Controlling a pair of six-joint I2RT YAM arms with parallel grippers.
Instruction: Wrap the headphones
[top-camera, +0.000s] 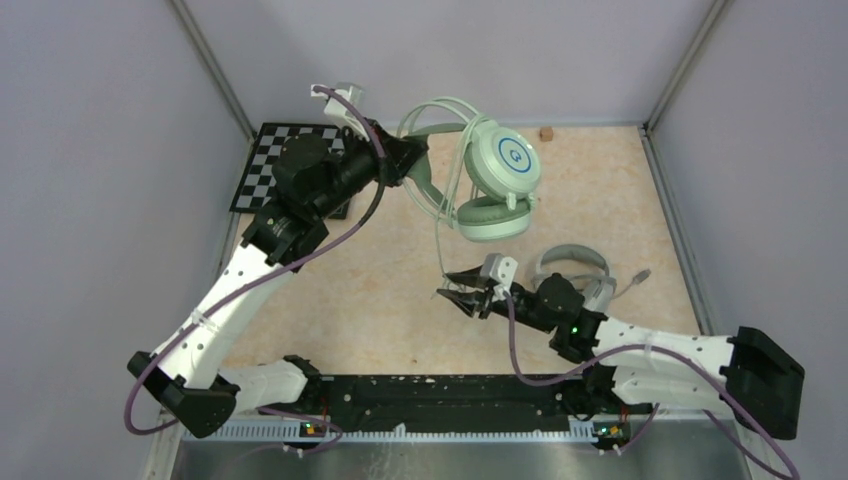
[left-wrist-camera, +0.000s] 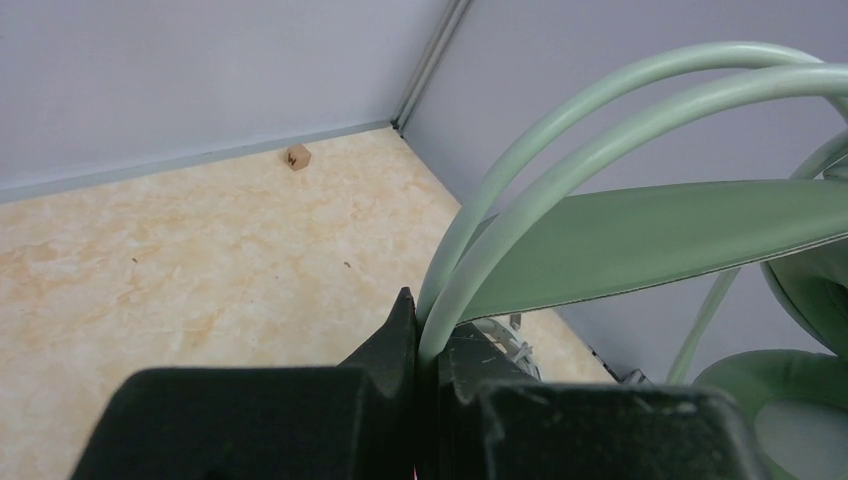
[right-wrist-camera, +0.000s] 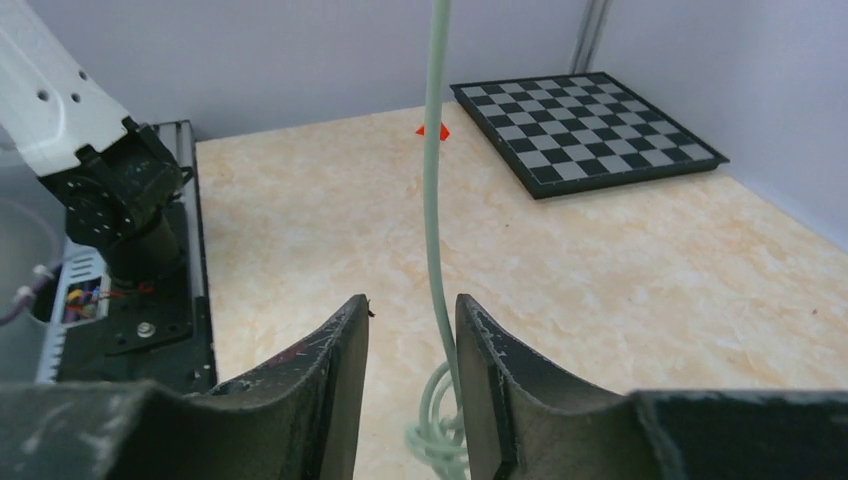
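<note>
Pale green headphones (top-camera: 503, 168) with a blue ring logo hang in the air, held by the band end. My left gripper (top-camera: 418, 158) is shut on the headband tubes (left-wrist-camera: 560, 170), which come out between its fingers in the left wrist view. A thin green cable (top-camera: 439, 245) drops from the headphones to my right gripper (top-camera: 446, 284), which is part open. In the right wrist view the cable runs down between the spread fingers, close against the right-hand one. Its lower part is bunched in small loops (right-wrist-camera: 435, 440) below the fingertips.
A grey headset (top-camera: 576, 262) lies on the table at the right, behind my right arm. A chessboard (top-camera: 262, 170) is at the back left, a small wooden block (top-camera: 546, 133) at the back edge. The table's middle-left is clear.
</note>
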